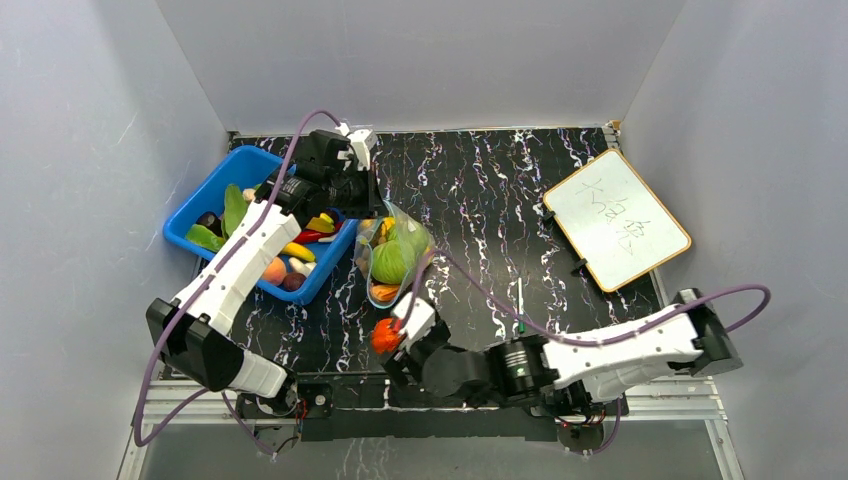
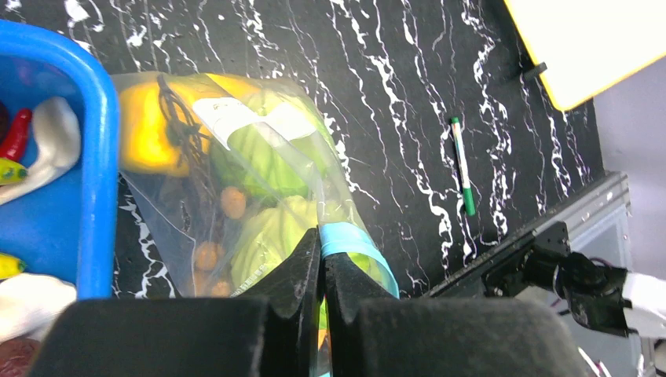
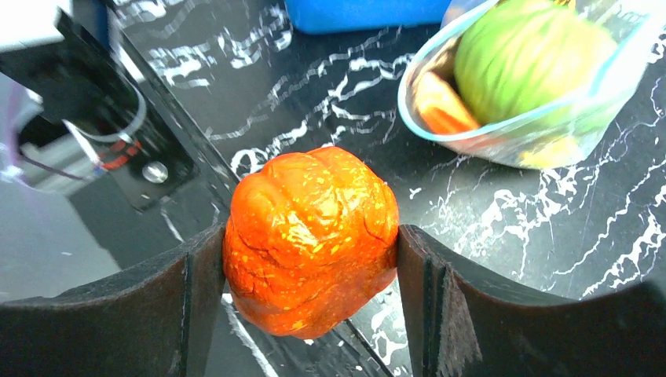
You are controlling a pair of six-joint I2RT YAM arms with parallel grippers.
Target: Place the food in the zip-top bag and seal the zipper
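The clear zip bag point(image 1: 395, 255) stands beside the blue tray, holding green, yellow and orange food, its open mouth visible in the right wrist view point(image 3: 534, 94). My left gripper is shut on the bag's rim at the blue zip band point(image 2: 349, 236). My right gripper is shut on an orange pumpkin point(image 3: 310, 220), held near the front edge of the table, just in front of the bag.
The blue tray point(image 1: 190, 215) with assorted food is at left. A whiteboard point(image 1: 615, 220) lies at right, a green pen point(image 2: 463, 173) near it. The back middle of the table point(image 1: 480, 180) is clear.
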